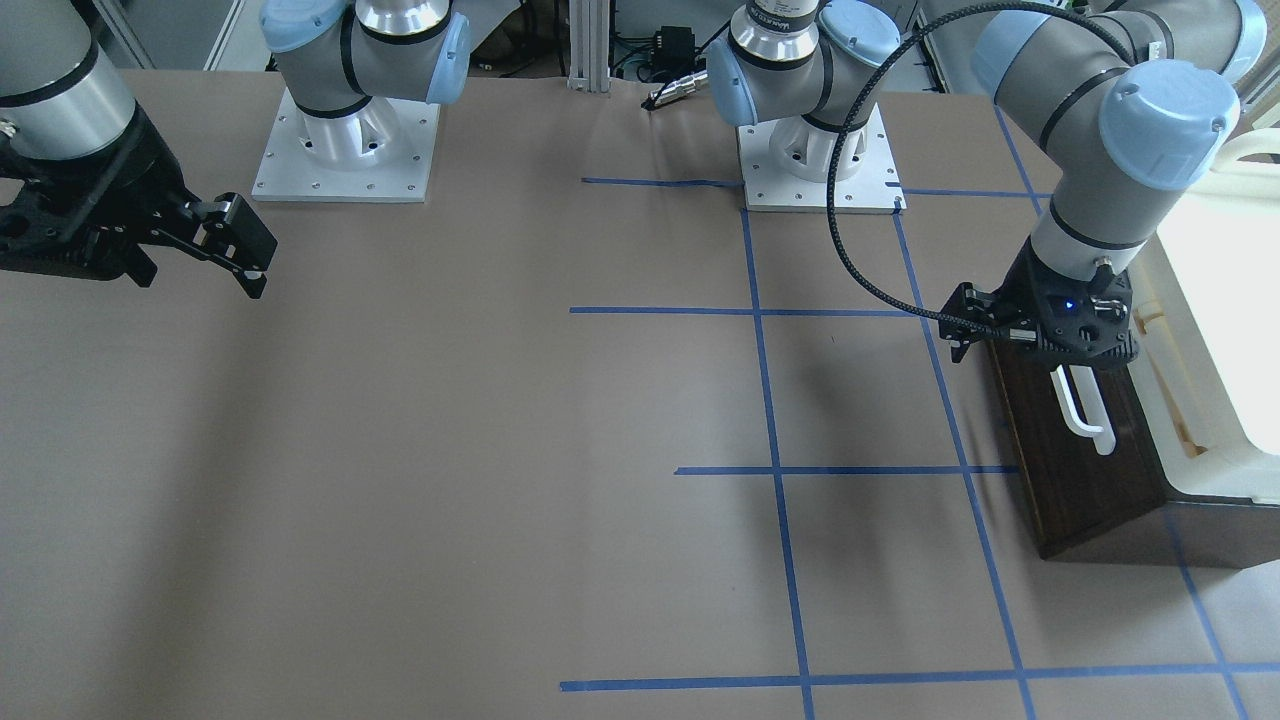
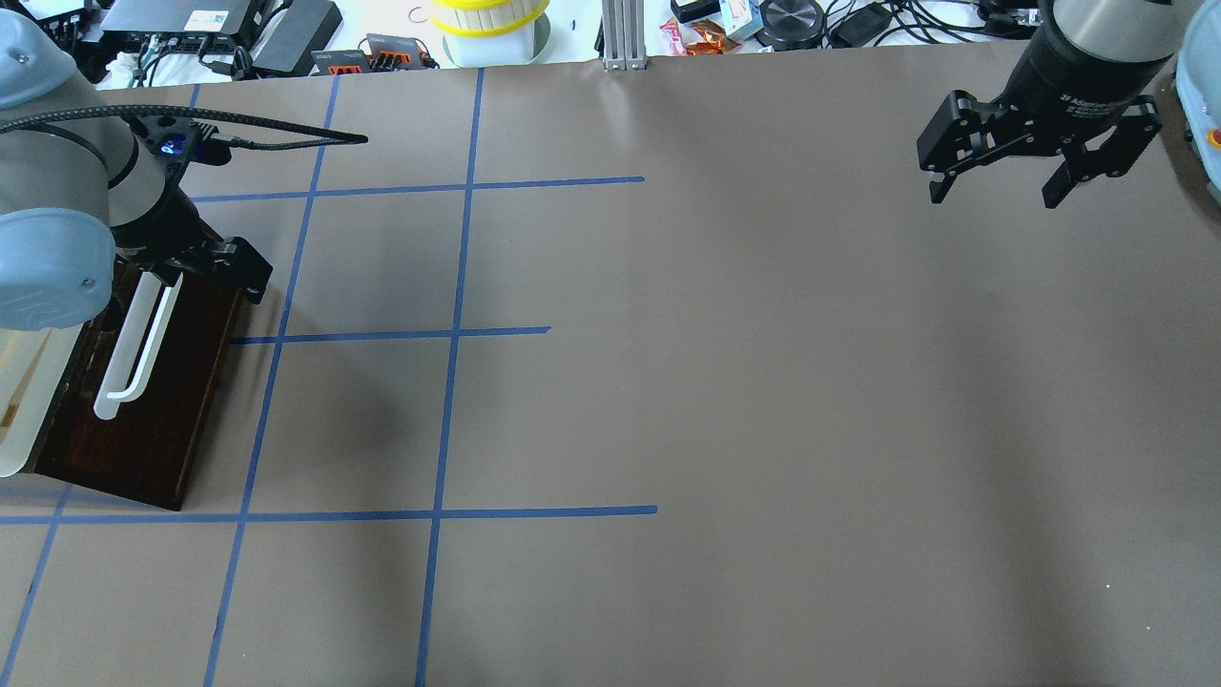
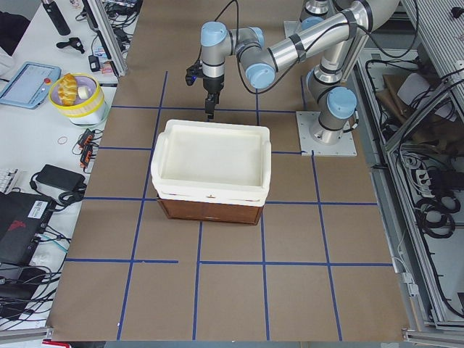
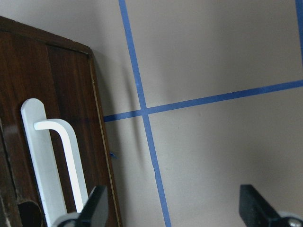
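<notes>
A dark wooden box (image 1: 1068,516) with a white plastic top (image 3: 210,156) sits on the taped table; its side bears a white vertical handle (image 1: 1098,426). My gripper (image 1: 1008,342) hangs just above that wooden face, over the handle's upper end in the front view. In the wrist view the handle (image 4: 71,156) is at the left, and my two fingertips show at the bottom edge, spread apart with nothing seen between them. My gripper is open.
Another arm's black gripper (image 2: 1030,155) stands apart across the table. Other arm bases (image 1: 816,180) stand at the back. The table (image 1: 504,420) between is clear.
</notes>
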